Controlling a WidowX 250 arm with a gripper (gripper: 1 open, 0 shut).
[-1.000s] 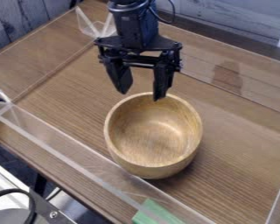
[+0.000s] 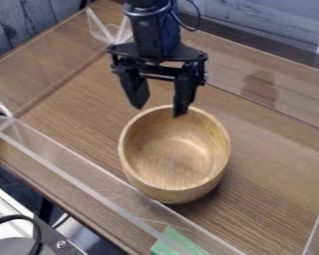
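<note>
A black gripper (image 2: 159, 98) hangs from the arm at upper center, its two fingers spread apart with nothing visible between them. Its fingertips are just above the far rim of a round wooden bowl (image 2: 174, 157), which looks empty and sits on the wooden surface.
The wooden tabletop (image 2: 262, 169) is clear left and right of the bowl, bordered by transparent walls. A strip of green tape (image 2: 178, 241) lies at the near edge. A white object with a black cable is at bottom left, off the table.
The gripper has shifted very slightly, appearing a touch lower. The bowl has not moved.
</note>
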